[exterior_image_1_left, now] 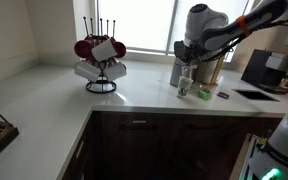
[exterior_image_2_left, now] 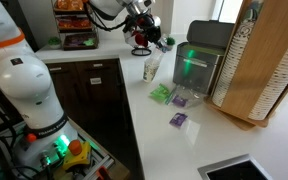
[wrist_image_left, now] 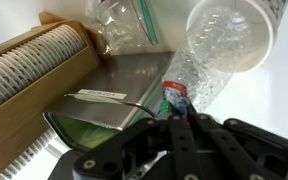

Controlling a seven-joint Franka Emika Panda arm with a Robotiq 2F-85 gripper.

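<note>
My gripper is shut at the bottom middle of the wrist view. Crinkled clear plastic (wrist_image_left: 206,68) extends from the fingertips toward a white cup (wrist_image_left: 246,38); red and green patches show close to the tips. How far the plastic enters the cup is unclear. In exterior view 1 the cup (exterior_image_1_left: 184,87) stands on the counter below my gripper (exterior_image_1_left: 187,65). From the other side, the cup (exterior_image_2_left: 152,68) shows pale and upright, with my gripper (exterior_image_2_left: 162,45) just above and beside it.
On the counter (exterior_image_2_left: 154,140) lie a green packet (exterior_image_2_left: 162,94) and a purple packet (exterior_image_2_left: 177,120). A grey bin (exterior_image_2_left: 195,69) stands near the cup. A rack with red mugs (exterior_image_1_left: 84,49) is farther left, with clear counter between.
</note>
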